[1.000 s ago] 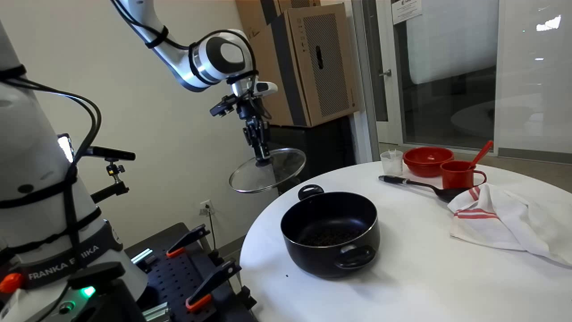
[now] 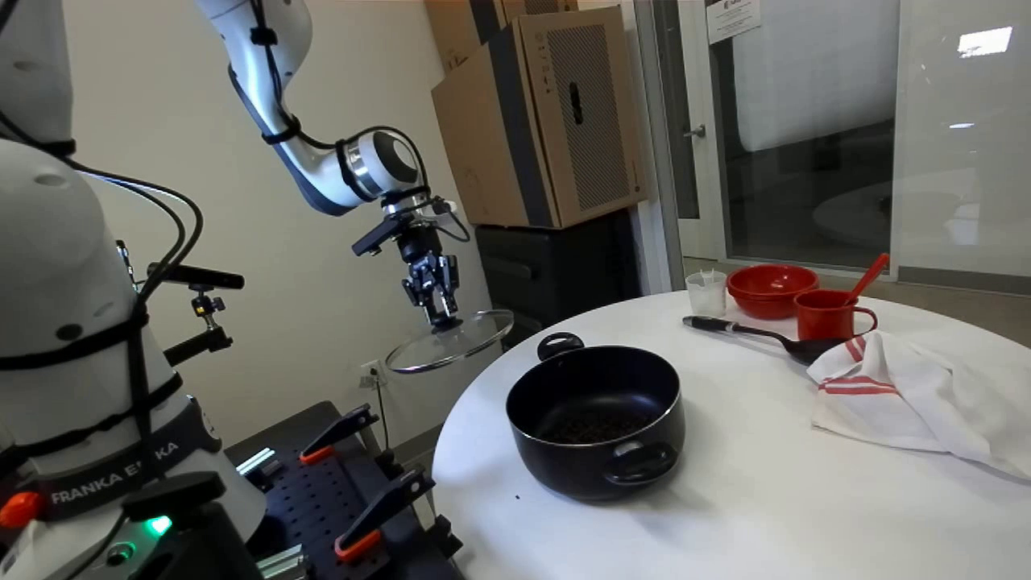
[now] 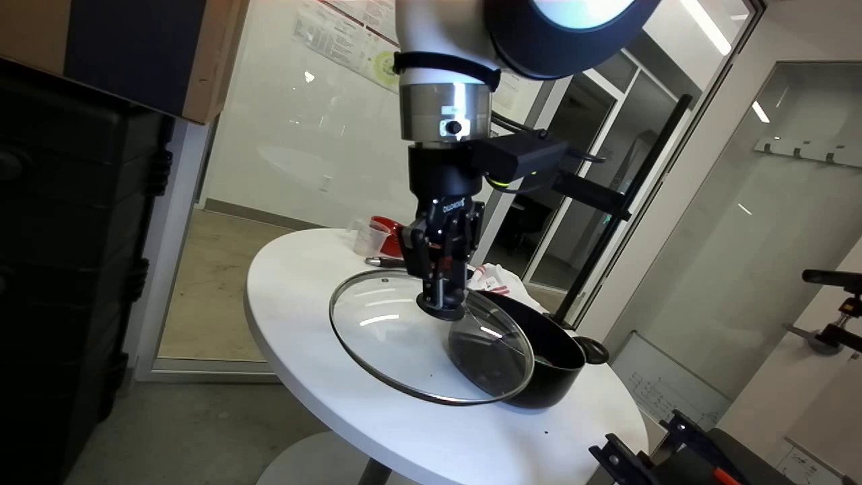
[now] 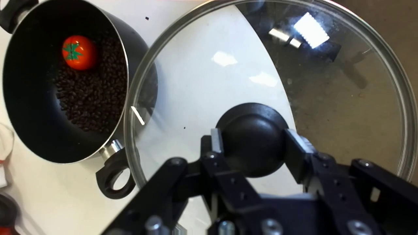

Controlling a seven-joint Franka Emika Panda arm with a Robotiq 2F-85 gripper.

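Note:
My gripper is shut on the black knob (image 4: 252,137) of a round glass lid (image 2: 454,343) with a metal rim. The lid hangs in the air, tilted, beyond the table's left edge in exterior view 1. A black two-handled pot (image 2: 594,425) stands uncovered on the table, apart from the lid. Inside it, the wrist view shows many dark beans (image 4: 92,90) and a red tomato (image 4: 79,52) with a green top. In exterior view 2 the lid (image 3: 388,323) overlaps part of the pot (image 3: 549,356).
On the round white table (image 2: 744,493) lie a black serving spoon (image 2: 749,332) and a white cloth with red stripes (image 2: 904,396). Red bowls (image 2: 773,290), a red mug (image 2: 831,314) and a clear cup (image 2: 706,292) stand at the back. The table front is clear.
The gripper and the lid it holds have moved left and down in exterior view 1, farther from the pot. The pot and the tabletop items have stayed put.

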